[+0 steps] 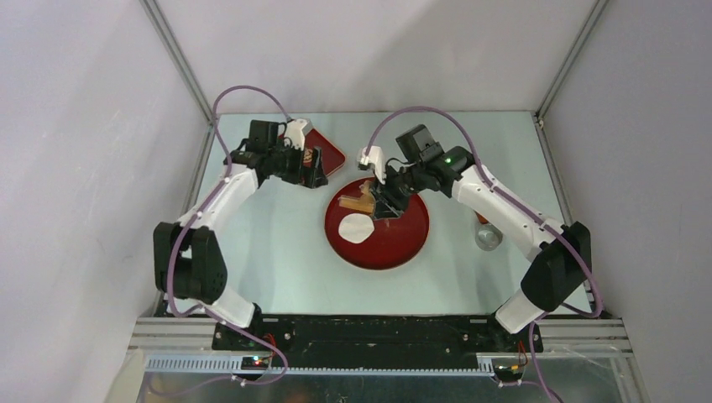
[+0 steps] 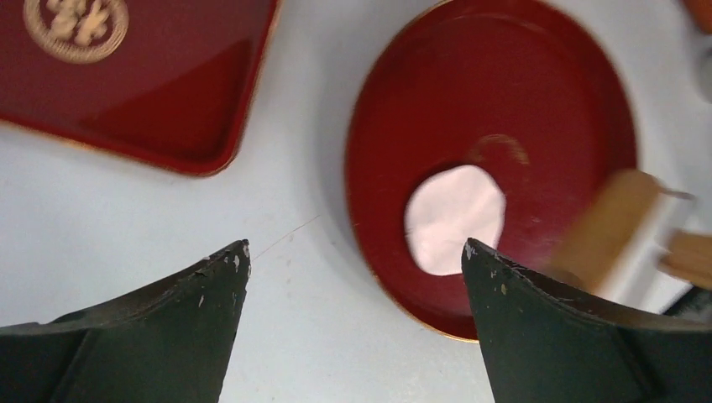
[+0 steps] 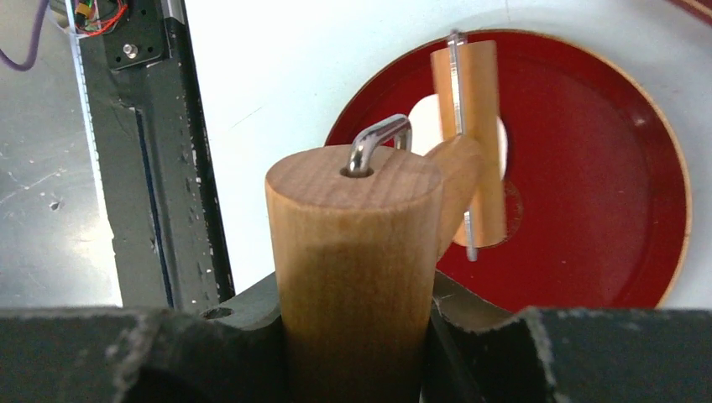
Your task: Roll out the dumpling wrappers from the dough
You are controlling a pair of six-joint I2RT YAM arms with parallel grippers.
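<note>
A white, flattened round wrapper lies on the red round plate. Above it my right gripper is shut on one wooden roller of a two-ended rolling pin, whose other roller with a metal axle hangs over the plate and shows blurred in the left wrist view. My left gripper is open with nothing between its fingers, left of the plate, near the red tray.
The red rectangular tray lies at the back left. On the right, a round metal scoop with an orange handle is partly visible beside the arm. The front of the table is clear.
</note>
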